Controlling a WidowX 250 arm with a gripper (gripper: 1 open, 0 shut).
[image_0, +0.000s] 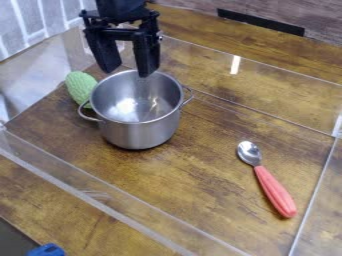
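My black gripper (123, 56) is open above the rear of a steel pot (134, 120), its fingers pointing down, with no object visible between them. The two-handled pot stands on the wooden table (174, 185) and looks empty. A textured green vegetable-like item (80, 87) lies just left of the pot, partly behind it. At the right lies a spoon (274, 188) with a steel bowl and a red handle.
A blue object (46, 250) shows at the lower left corner. Clear panels edge the work area. The table between pot and spoon, and the back right, are bare.
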